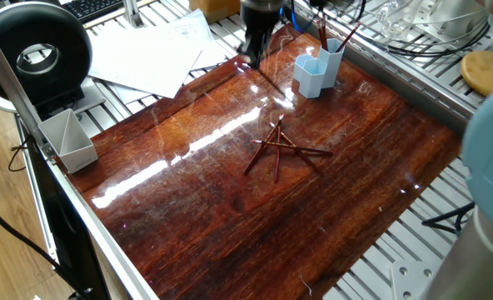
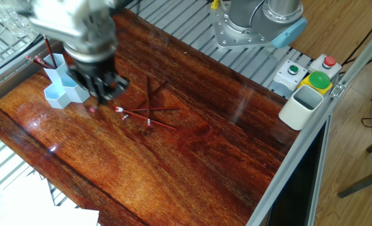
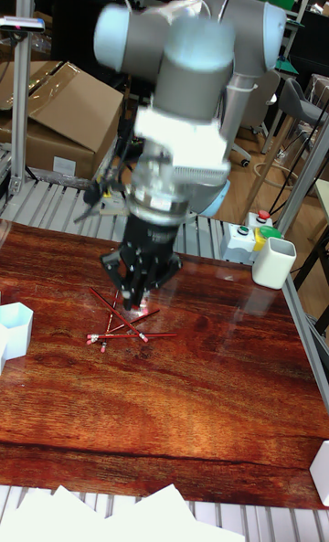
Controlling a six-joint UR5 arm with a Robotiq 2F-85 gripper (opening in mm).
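Note:
At the far edge of the wooden table, my gripper (image 1: 253, 64) is shut on a thin dark red stick (image 1: 271, 84), which slants out from the fingertips toward the table. Motion blurs the gripper (image 2: 102, 95) in the second exterior view, where little of the held stick shows. Several similar sticks (image 1: 291, 147) lie crossed in a loose pile near the table's middle, apart from the gripper. Beside the gripper stands a pale blue holder (image 1: 310, 80) of joined hexagonal cups. A few sticks (image 2: 48, 49) stand upright in its rear part; the front cups look empty.
A white open box (image 1: 69, 142) stands at the table's left corner. White papers (image 1: 138, 62) lie beyond the far edge. In the second exterior view, a white cup (image 2: 300, 108) stands near the button boxes (image 2: 290, 75). Much of the tabletop (image 1: 213, 225) is bare.

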